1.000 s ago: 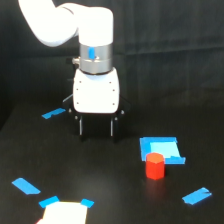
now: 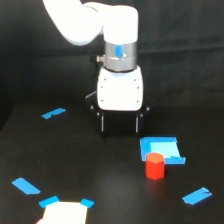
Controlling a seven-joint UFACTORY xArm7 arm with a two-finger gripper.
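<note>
The white robot arm hangs from the top centre, its gripper open above the black table, with empty space between the two dark fingers. A red block stands at the lower right, in front of a blue-taped square with a pale centre. A cream-coloured object lies at the bottom left, partly cut off by the frame's edge.
Blue tape strips lie at the left, lower left and lower right. The middle of the black table is clear.
The arm and gripper have moved to the right and slightly up, toward the taped square. The red block and the other objects have not moved.
</note>
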